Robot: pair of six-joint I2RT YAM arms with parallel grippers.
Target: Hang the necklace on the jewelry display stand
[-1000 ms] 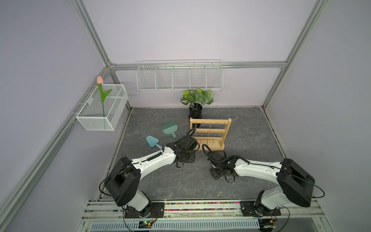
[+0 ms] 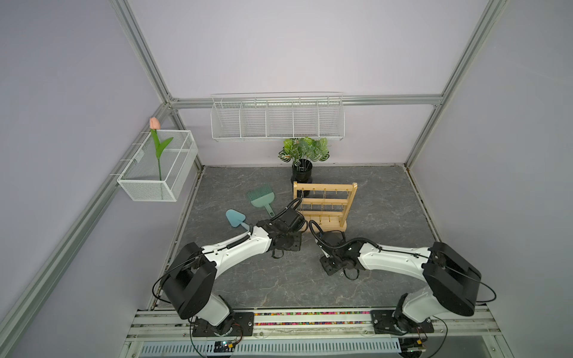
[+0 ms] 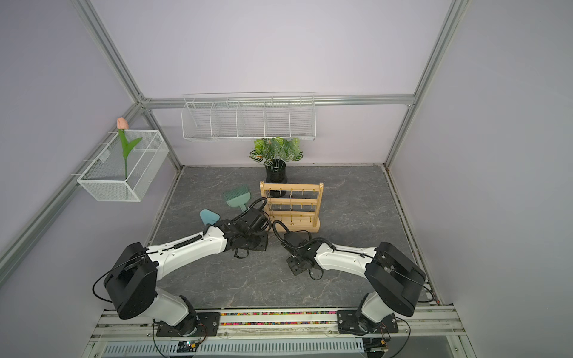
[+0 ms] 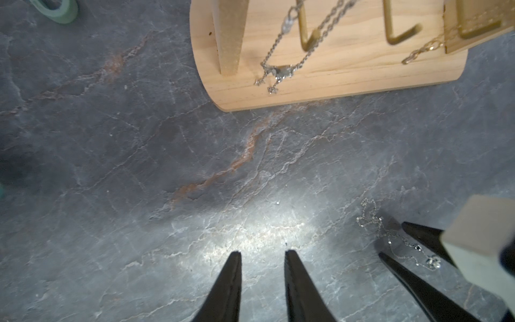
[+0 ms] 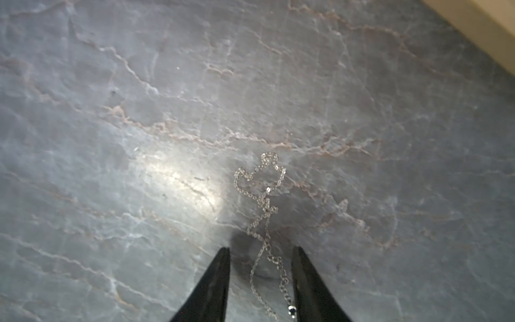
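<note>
A thin silver necklace (image 5: 266, 205) lies loosely looped on the grey tabletop, and its lower strands run between the right gripper's fingers. My right gripper is open over it, the fingers not closed on the chain. In the left wrist view, the necklace (image 4: 370, 214) shows at lower right beside the right gripper's dark fingers (image 4: 410, 281). My left gripper stands open over bare table, nothing between its fingertips. The wooden display stand (image 2: 324, 205) is behind both grippers; chains hang from its gold hooks, among them a silver chain (image 4: 279, 69).
A green dustpan (image 2: 260, 197) and a blue scoop (image 2: 235, 217) lie left of the stand. Behind it stands a black-potted plant (image 2: 302, 170). The table's front and right side are clear. The two grippers are close together.
The right arm is now slightly left of where it was about a second ago. The left arm looks still.
</note>
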